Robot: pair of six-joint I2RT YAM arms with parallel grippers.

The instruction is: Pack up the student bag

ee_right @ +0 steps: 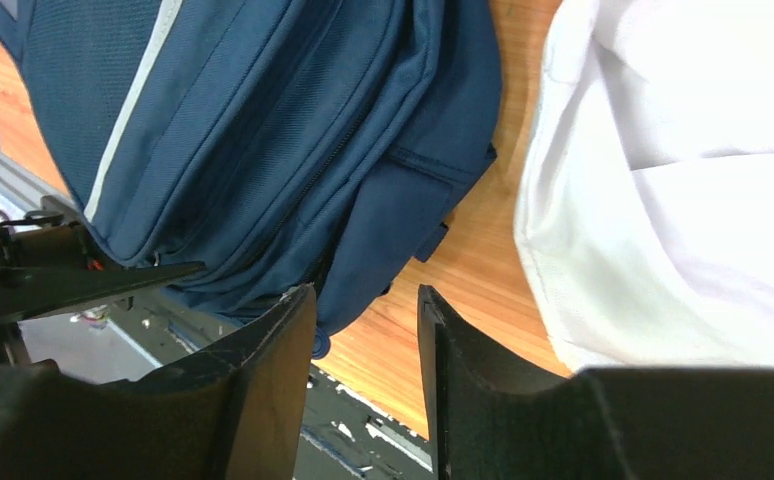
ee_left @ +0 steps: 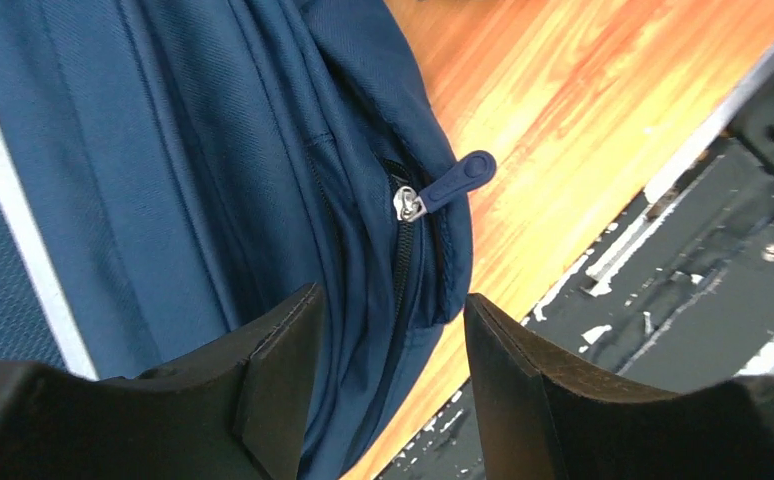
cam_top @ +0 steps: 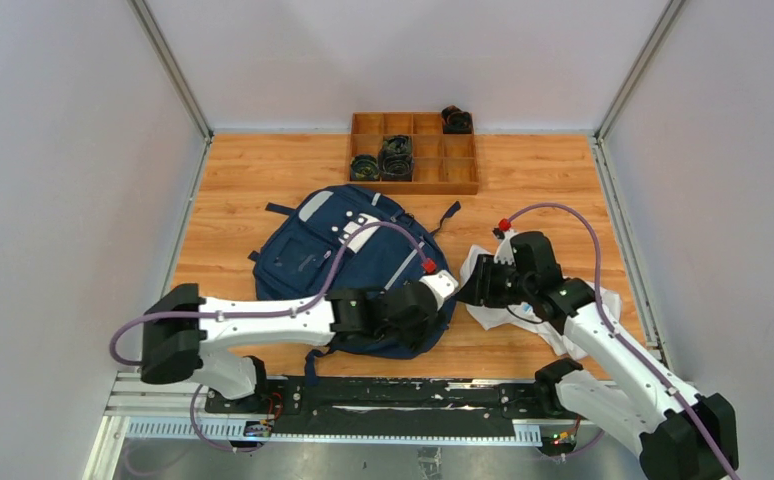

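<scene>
A navy backpack (cam_top: 318, 245) lies flat on the table's middle-left. My left gripper (cam_top: 413, 330) hangs over its lower right side; in the left wrist view its open fingers (ee_left: 273, 390) point at a zipper (ee_left: 408, 230) with a metal slider and blue pull. My right gripper (cam_top: 473, 290) is at the bag's right edge; in the right wrist view its fingers (ee_right: 263, 390) stand apart with nothing seen between them, over bare wood beside the bag. A white cloth (cam_top: 583, 310) lies to the right of the backpack.
A wooden compartment tray (cam_top: 428, 185) with several dark rolled items stands at the back centre. The table (cam_top: 533, 180) is clear at the back right and far left. A black rail strip runs along the front edge.
</scene>
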